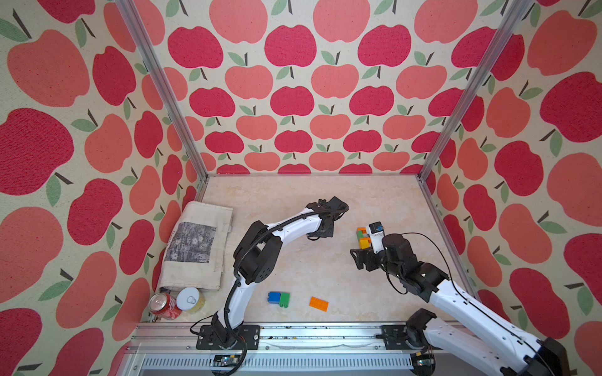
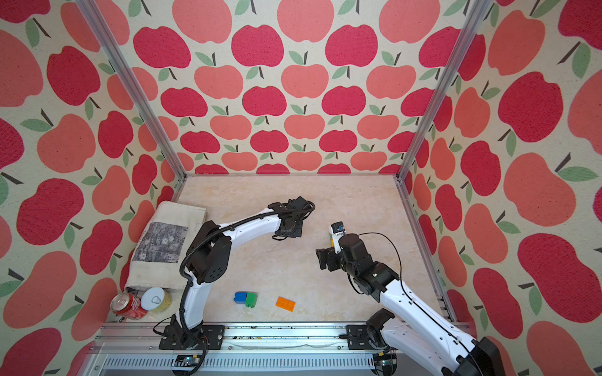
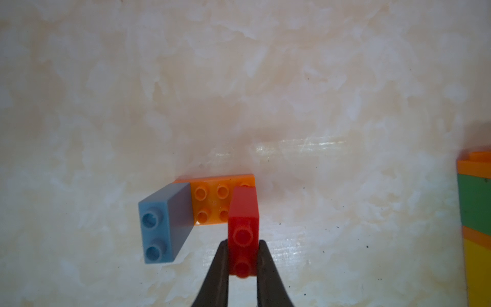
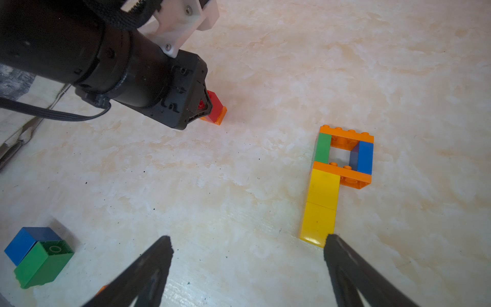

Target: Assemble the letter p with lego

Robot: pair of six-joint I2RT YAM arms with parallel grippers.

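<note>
In the left wrist view my left gripper is shut on a red brick (image 3: 243,212), whose far end is over the right side of an orange brick (image 3: 212,200). A grey-blue brick (image 3: 166,222) rises from that orange brick's left end. Whether the red brick is seated on the studs cannot be told. My right gripper stands open and empty, near a letter p of orange, green, blue and yellow bricks (image 4: 322,204) lying flat.
Near the table's front edge lie a blue brick (image 1: 274,297), a green brick (image 1: 284,299) and an orange brick (image 1: 318,303). A cloth (image 1: 195,241), a red can (image 1: 161,304) and a jar (image 1: 189,300) occupy the left side. Bare table (image 4: 245,189) separates the two assemblies.
</note>
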